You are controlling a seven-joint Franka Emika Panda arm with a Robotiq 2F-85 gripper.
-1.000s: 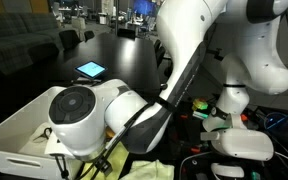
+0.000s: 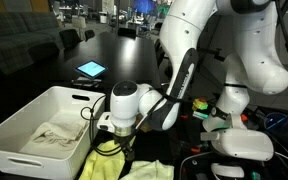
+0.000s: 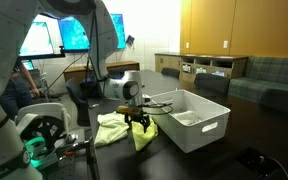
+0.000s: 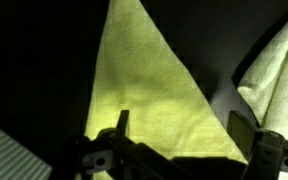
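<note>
My gripper is open, its two fingers wide apart in the wrist view with nothing held between them. Beneath it a yellow cloth [image 4: 149, 90] lies spread on the dark table, one corner pointing up in that view. Exterior view 1 has the arm's wrist covering part of the yellow cloth [image 2: 91, 165]. A pale cloth [image 2: 150, 172] lies beside it, apart from it; the wrist view catches its folded edge [image 4: 279, 80] at the right. In exterior view 2, the gripper [image 3: 139, 125] is low over the yellow cloth [image 3: 144, 134].
A white box [image 2: 19, 155] stands beside the yellow cloth, with a whitish cloth [image 2: 52, 135] inside. Its wall [image 3: 202, 130] is close to the arm. A lit tablet [image 2: 91, 69] lies behind the box. Bare dark table [image 3: 174, 160] shows in front of the box.
The arm has moved right in exterior view 1, away from the box side, and looks smaller there. More of the box and yellow cloth now shows. The cloths look unmoved.
</note>
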